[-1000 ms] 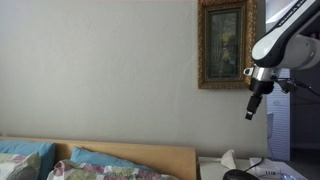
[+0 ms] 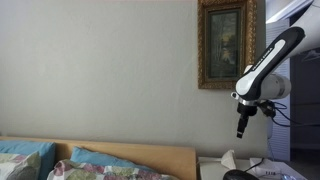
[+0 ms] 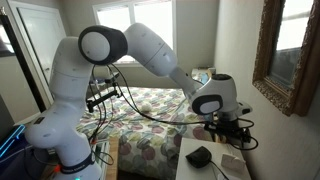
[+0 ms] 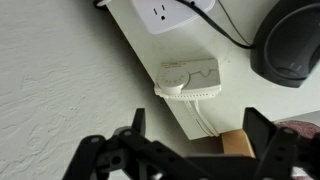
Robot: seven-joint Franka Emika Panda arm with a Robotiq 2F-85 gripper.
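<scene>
My gripper is open, with its dark fingers wide apart and nothing held between them. In the wrist view, a small white box with a round dial (image 4: 190,78) lies on the white tabletop (image 4: 228,100), beyond the fingertips. A white power strip (image 4: 165,12) shows at the top edge, and a black rounded device (image 4: 287,42) with a cable is at the right. From the side, the gripper (image 2: 240,133) hangs pointing down in the air above the bedside surface.
A textured wall (image 4: 60,90) runs close along the table. The wooden headboard (image 2: 160,157) and the bed with pillows (image 2: 100,160) are beside it. A framed picture (image 2: 226,45) hangs behind the arm. Loose cables trail from the arm.
In exterior view 1 the arm has travelled left and the gripper has come down, closer to the bedside surface. The objects there look unmoved.
</scene>
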